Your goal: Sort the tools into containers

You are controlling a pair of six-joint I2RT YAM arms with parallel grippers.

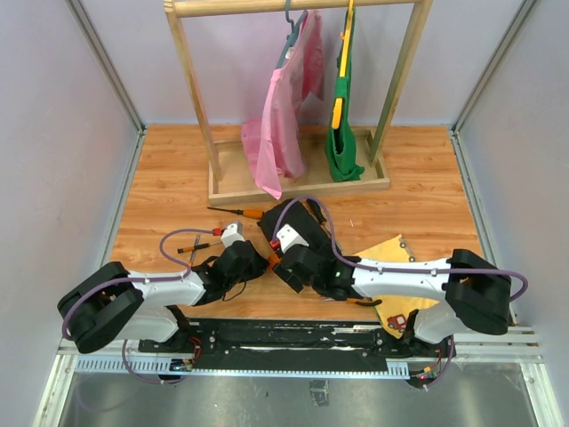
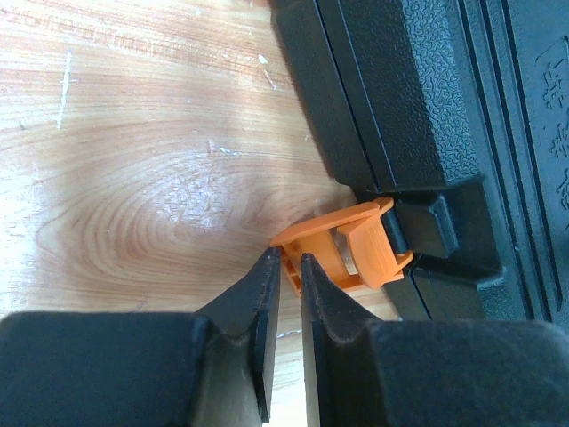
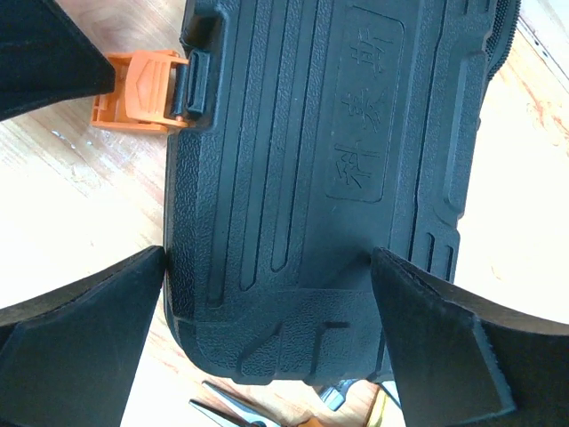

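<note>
A black toolbox (image 3: 302, 160) lies closed-looking on the wooden table, with an orange latch (image 2: 342, 249) flipped outward on its side. At the latch's outer edge, my left gripper is shut, its fingertips gripping that edge. My right gripper is open, one finger on either side of the box's near end. In the top view the box (image 1: 293, 222) is partly covered by the right arm. Behind it lies an orange screwdriver (image 1: 240, 213). Pliers (image 3: 238, 409) show below the box in the right wrist view.
A wooden rack (image 1: 222, 189) with a pink garment (image 1: 283, 116) and a green one (image 1: 342, 133) stands at the back. On the right lies a yellow pouch (image 1: 391, 252). More tools, including a screwdriver, lie at left.
</note>
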